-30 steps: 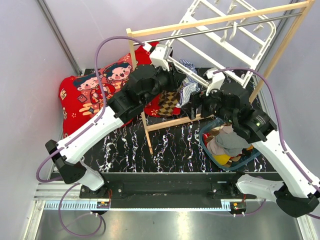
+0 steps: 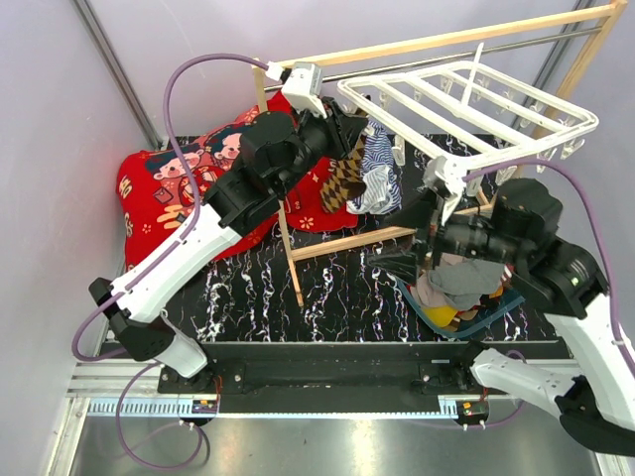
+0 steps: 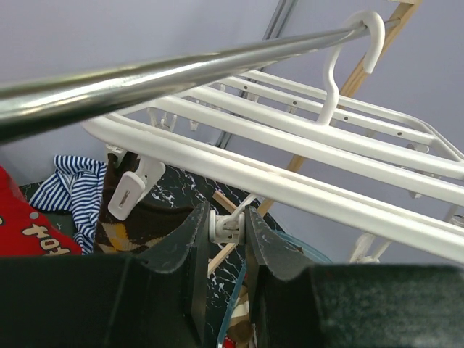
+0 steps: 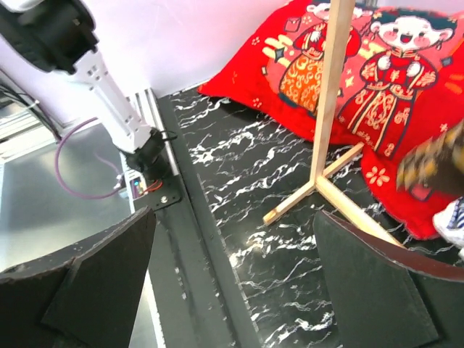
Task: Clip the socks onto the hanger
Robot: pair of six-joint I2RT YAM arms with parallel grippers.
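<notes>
A white clip hanger (image 2: 466, 109) hangs by its hook (image 3: 330, 87) from the metal rail (image 3: 145, 72). In the left wrist view my left gripper is shut on a white clip of the hanger. Other clips (image 3: 132, 187) dangle from its bars. My right gripper (image 2: 402, 238) stands open below the hanger's near edge, nothing between its fingers. A striped sock (image 2: 377, 174) is by the red pillows, and a brown checked one (image 2: 342, 178) hangs from a clip of the hanger.
Red pillows (image 2: 169, 198) fill the back left. A blue basket (image 2: 437, 327) of clothes sits at right below the right arm. The wooden rack (image 4: 326, 94) stands on the dark marbled top, whose front left is clear.
The hanger has swung round toward the front right. My right gripper has moved right and down. My left gripper has shifted only slightly.
</notes>
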